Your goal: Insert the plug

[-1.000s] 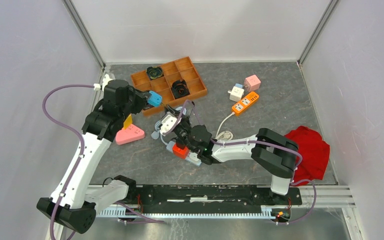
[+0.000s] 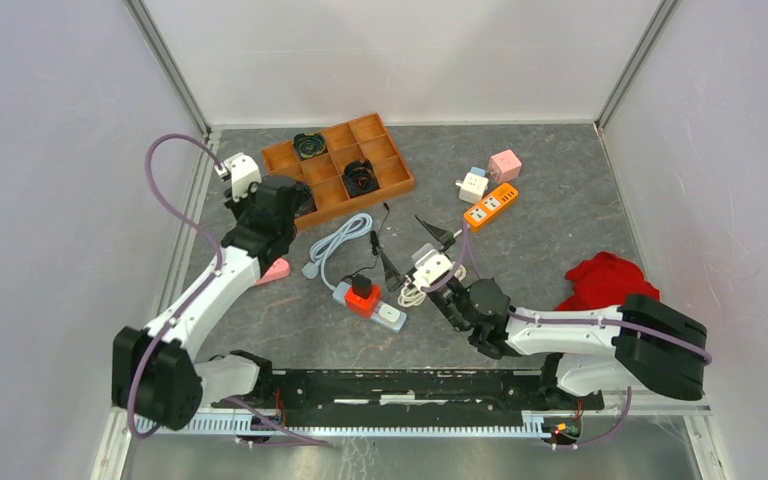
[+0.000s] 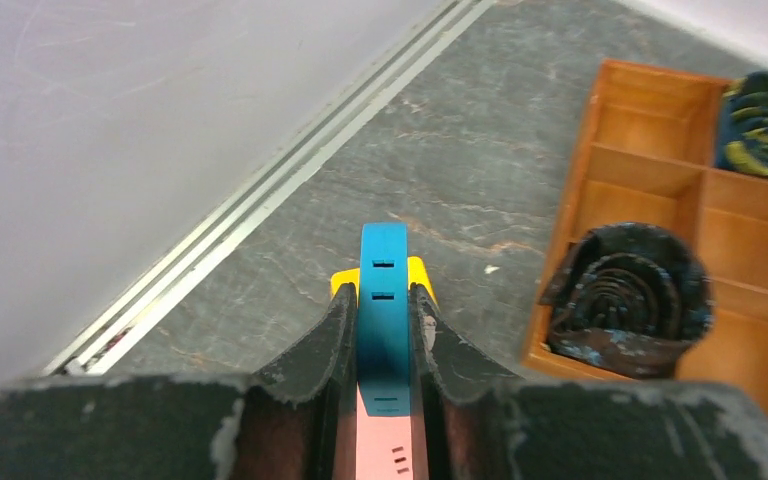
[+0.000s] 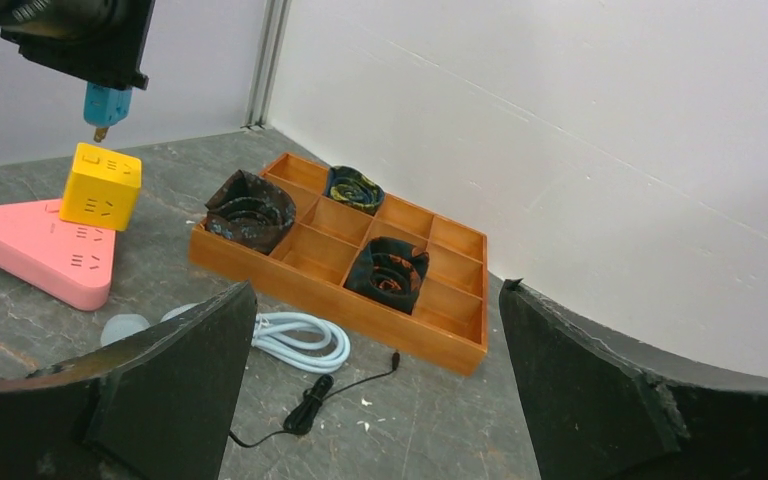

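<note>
In the left wrist view my left gripper is shut on a blue plug [image 3: 384, 255], held over a yellow cube socket [image 3: 419, 280] that sits by a pink power strip [image 3: 383, 450]. The right wrist view shows the blue plug's prongs pointing down, just above the yellow cube [image 4: 100, 188] on the pink strip [image 4: 40, 245]. My right gripper [image 2: 402, 242] stands open near the middle of the workspace, its fingers empty.
A wooden compartment tray [image 2: 390, 180] holds dark coiled items. Cables, a red-orange socket block [image 2: 358, 302], an orange power strip [image 2: 491, 205], white and pink cubes and a red cloth [image 2: 605, 280] lie around the floor.
My left gripper has turned and moved left with the blue plug, now over the yellow cube. My right gripper has moved right, away from the left one.
</note>
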